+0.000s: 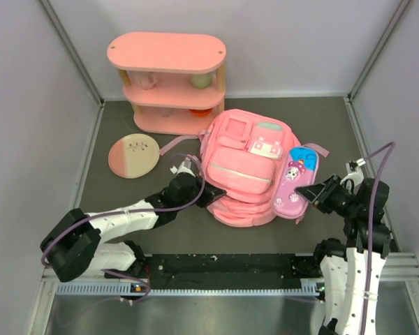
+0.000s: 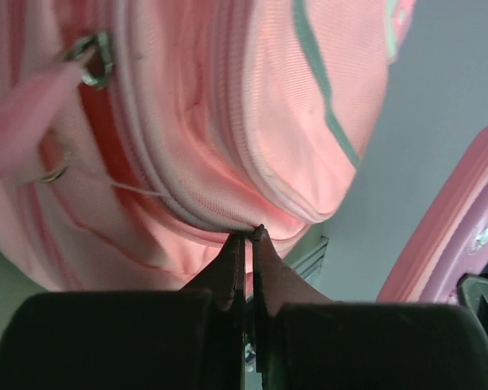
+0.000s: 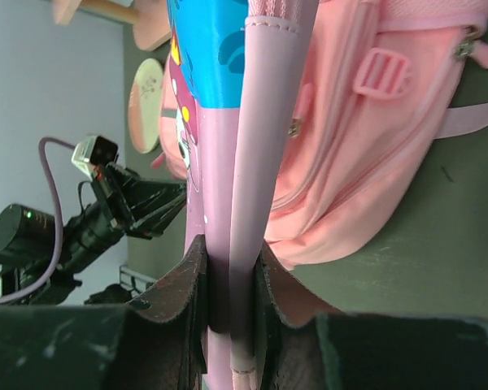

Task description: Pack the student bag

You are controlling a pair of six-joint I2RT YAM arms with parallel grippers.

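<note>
The pink backpack [image 1: 239,171] lies in the middle of the grey table. My left gripper is shut at a zipper edge on the backpack's lower left; whether any thin fabric is between its fingertips I cannot tell. The lilac pencil case [image 1: 293,183], with a blue end and cartoon faces, is held in my right gripper over the backpack's right side. In the right wrist view it stands on edge between the fingers, hiding part of the backpack.
A round two-tone board [image 1: 133,157] lies left of the backpack. A pink three-tier shelf [image 1: 166,50] with small items stands at the back. Bare table shows at the back right and along the front.
</note>
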